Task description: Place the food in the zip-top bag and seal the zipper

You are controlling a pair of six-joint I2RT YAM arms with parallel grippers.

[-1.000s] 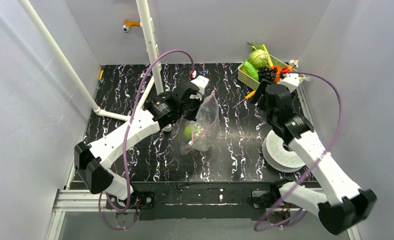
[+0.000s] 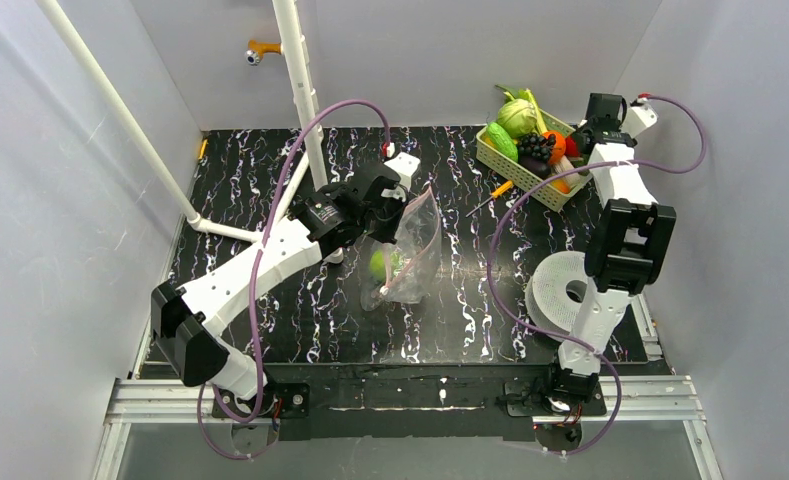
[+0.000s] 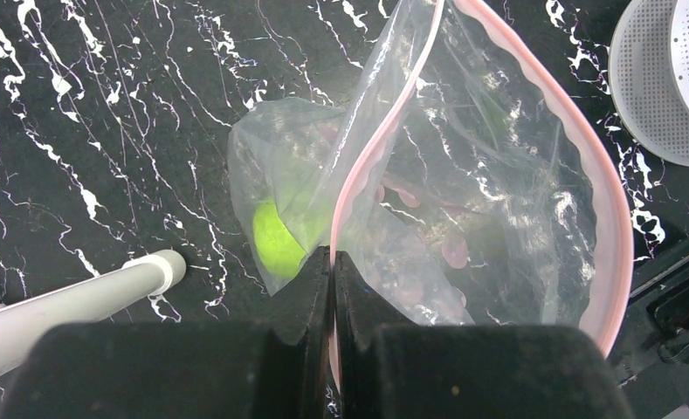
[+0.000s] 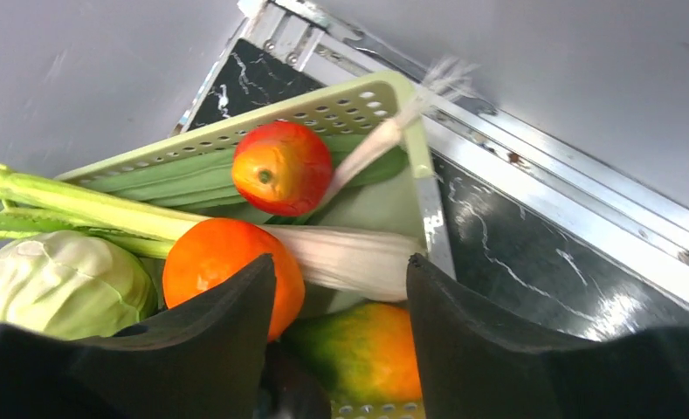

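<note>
A clear zip top bag (image 2: 420,262) with a pink zipper edge stands with its mouth spread; a bright green item (image 3: 276,240) shows through its plastic. My left gripper is shut on one side of the bag's rim, the pink strip (image 3: 351,183) running between its fingers. At the back right is a light green basket (image 2: 545,196) of food. Over it, my right gripper is open, fingers apart and nothing gripped. Below the fingers lie an orange (image 4: 210,262), a corn-like pale item (image 4: 358,253), a red-orange fruit (image 4: 286,161) and a green-orange item (image 4: 358,349).
A cabbage (image 4: 61,284) fills the basket's far side. An orange-handled screwdriver (image 2: 500,189) lies by the basket. White mesh discs (image 2: 550,290) rest at the front right, and a white pipe frame (image 2: 305,95) rises behind the left arm. Table between bag and discs is clear.
My right arm has swung out to the right and toward the back, bringing its gripper over the basket's right end. The left arm and the bag stay almost where they were.
</note>
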